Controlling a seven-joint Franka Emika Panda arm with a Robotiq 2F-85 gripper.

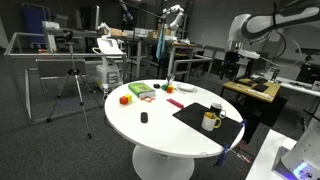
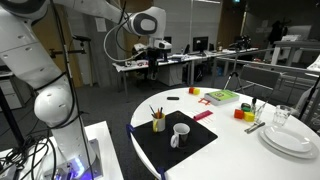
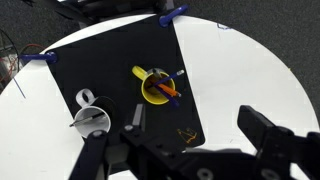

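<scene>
Raised above the round white table, my gripper stands open, its two dark fingers spread wide at the lower edge of the wrist view with nothing between them. Below it a yellow mug [image 3: 150, 93] holds several pens and markers, its handle toward the upper left. A white mug [image 3: 97, 122] sits on the same black mat [image 3: 108, 60], with a thin dark stick [image 3: 86, 119] across it. In exterior view 2 the yellow mug [image 2: 158, 125] is left of the white mug [image 2: 181, 132], a small gap apart.
Farther across the table [image 1: 125, 118] are a black mouse-like object [image 1: 144, 117], a green box [image 1: 139, 88], a red item [image 2: 205, 101], coloured blocks [image 1: 126, 100] and stacked white plates [image 2: 287, 140]. Blue clamps [image 3: 172, 16] grip the mat side of the table edge.
</scene>
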